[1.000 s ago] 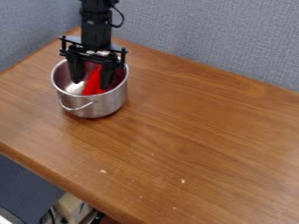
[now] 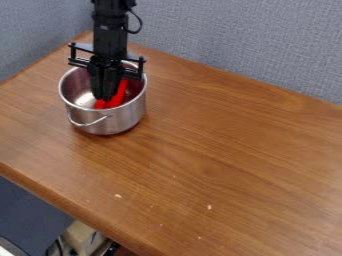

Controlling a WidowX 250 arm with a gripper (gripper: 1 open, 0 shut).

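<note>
A steel pot (image 2: 104,118) with a wire handle stands at the left of the wooden table. My black gripper (image 2: 102,84) reaches down into it from above. Inside the pot lies a red object (image 2: 115,99), partly behind the fingers. The fingers appear close together; whether anything is between them is hard to see.
The wooden table (image 2: 227,170) is clear to the right and in front of the pot. Grey padded walls border the back and left. Some dark hardware shows at the bottom left corner.
Over the last second my gripper's fingers have drawn closer together inside the pot and sit slightly lower. The pot has stayed in place.
</note>
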